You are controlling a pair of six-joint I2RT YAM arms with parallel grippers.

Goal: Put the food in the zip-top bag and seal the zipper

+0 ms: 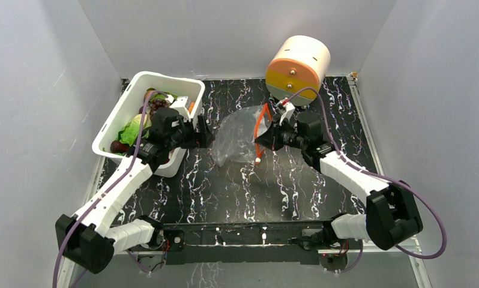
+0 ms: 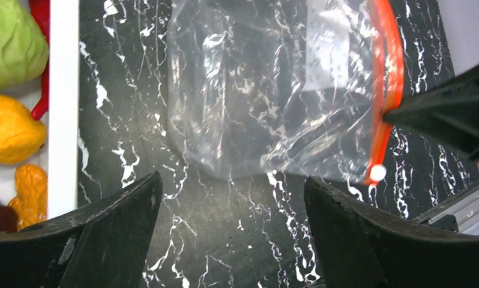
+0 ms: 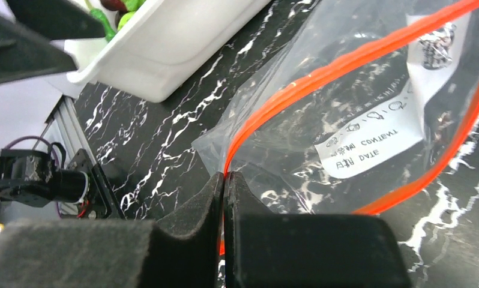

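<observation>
The clear zip top bag (image 1: pixel 234 135) with orange zipper and white label is at the table's middle, its zipper side raised. My right gripper is shut on the orange zipper edge (image 3: pixel 267 108). My left gripper stands open above the table, between the white bin and the bag, nothing between its fingers. The bin (image 1: pixel 108 129) holds the food: lettuce (image 2: pixel 9 42), a yellow pepper (image 2: pixel 6 126), grapes (image 1: pixel 156 105) and several other items, partly hidden by the left arm.
A rounded drawer unit (image 1: pixel 297 63) stands at the back right. Grey walls enclose the table on the sides and back. The front middle of the dark marble table (image 1: pixel 249 198) is clear.
</observation>
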